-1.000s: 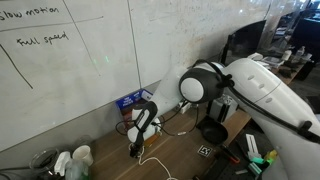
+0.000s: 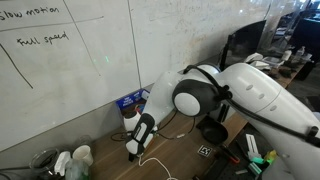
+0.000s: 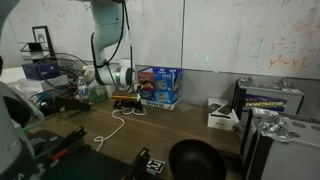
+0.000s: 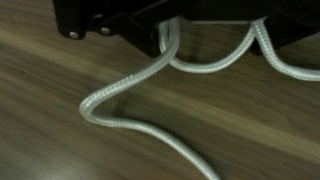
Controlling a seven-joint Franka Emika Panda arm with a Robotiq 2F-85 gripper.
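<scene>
A white braided rope (image 4: pixel 140 75) lies in loose bends on the wood-grain table, its upper parts running under the dark body of my gripper in the wrist view. The gripper stands open, low over the table; its fingertips are mostly out of sight there, and whether rope lies between them is hidden. In exterior view 2 the gripper (image 3: pixel 127 104) is down by the table, with the rope (image 3: pixel 114 132) trailing towards the camera. The same rope (image 2: pixel 155 162) shows as a thin pale curve in exterior view 1, right of the gripper (image 2: pixel 132 154).
Blue and red boxes (image 3: pixel 160 86) stand behind the gripper against the whiteboard. A black pan (image 3: pixel 197 160) sits at the front right, a small white box (image 3: pixel 221 114) farther back, and metal cases (image 3: pixel 275 140) on the right. Middle table space is clear.
In exterior view 1 the arm has shifted a little to the left and lower, its elbow coming down. The rope looks about the same.
</scene>
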